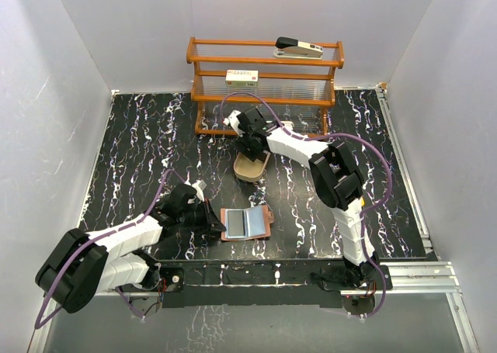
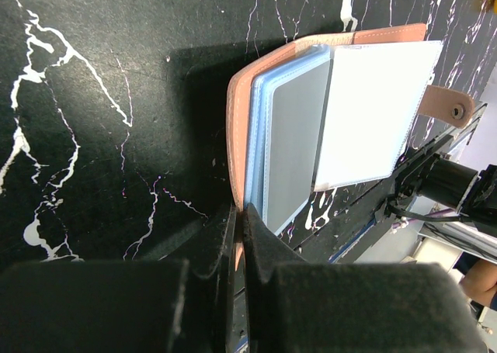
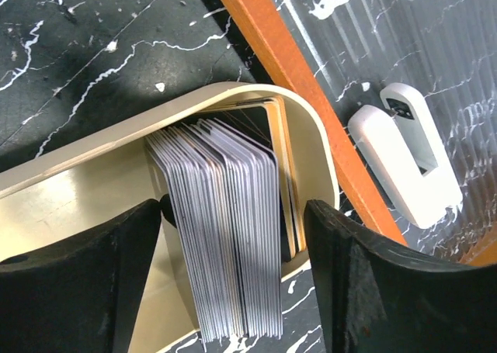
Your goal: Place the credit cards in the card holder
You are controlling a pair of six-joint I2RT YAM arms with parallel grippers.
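In the top view the card holder (image 1: 246, 223) lies unfolded near the table's front, brown outside with pale sleeves inside. My left gripper is shut at its left edge, and the thin brown cover (image 2: 238, 128) appears pinched between the fingertips, raised off the table. A tight stack of pale cards (image 3: 225, 229) stands on edge inside a beige box (image 3: 70, 205). Around that stack my right gripper stands part open, one finger on each side, with a visible gap near the right finger (image 3: 345, 268). Whether the left finger touches the cards cannot be told.
Darker cards with orange edges (image 3: 287, 182) stand in the box's end beside the stack. Just behind is a wooden rack (image 1: 264, 74) holding a stapler (image 1: 299, 48) and a small carton (image 1: 241, 78). A white object (image 3: 408, 155) lies on the rack's lowest shelf. Table to the left is clear.
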